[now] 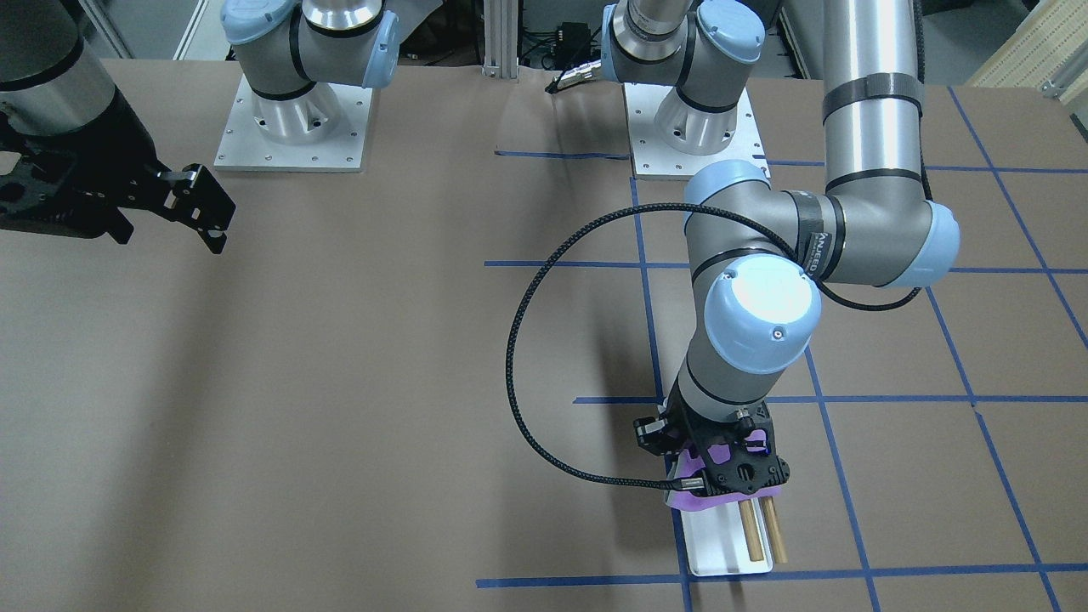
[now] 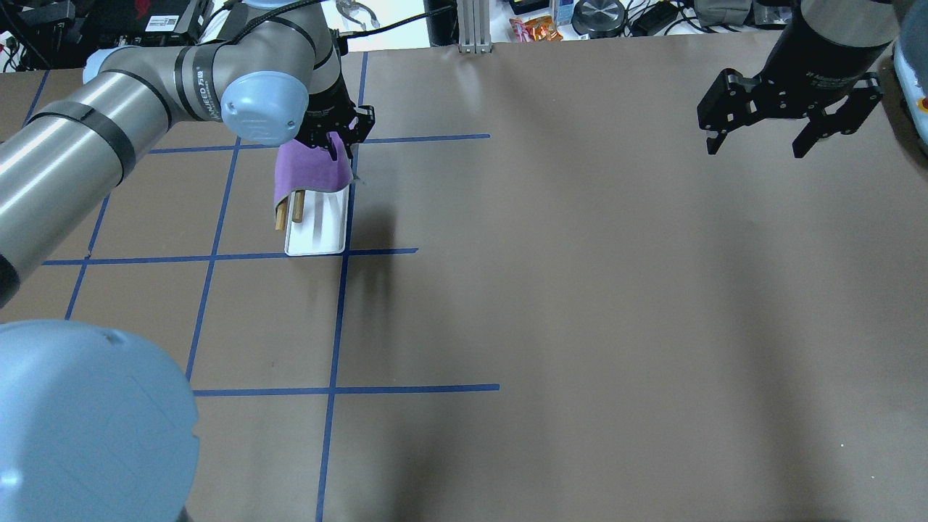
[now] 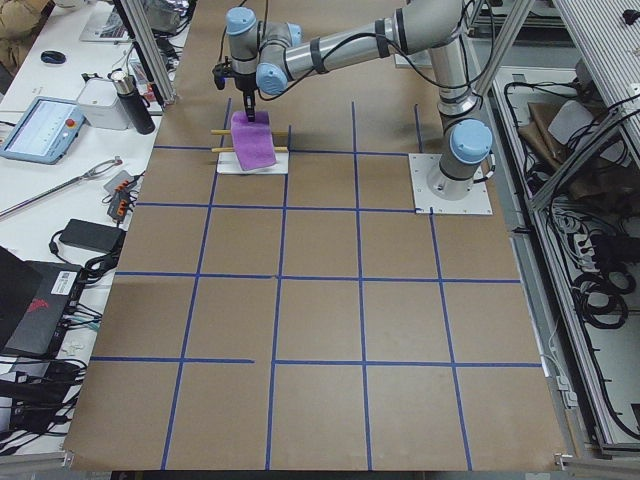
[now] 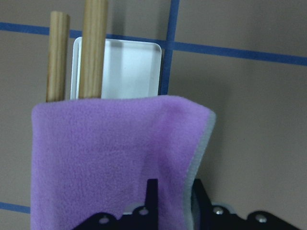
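A purple cloth (image 4: 110, 153) lies draped over two wooden sticks (image 4: 93, 48) that rest across a white tray (image 4: 132, 67); in the top view the tray (image 2: 317, 226) sticks out from under the cloth (image 2: 309, 165). My gripper is at the cloth's edge with its grey-hemmed border between the two fingers; the fingers stand close together, but how tightly they close on it is hard to tell. In the front view the gripper (image 1: 714, 459) is right above the tray, hiding part of the cloth.
Another arm's black gripper (image 2: 792, 104) hangs at the right in the top view, well apart. The bare table (image 2: 591, 304) beside the tray is clear.
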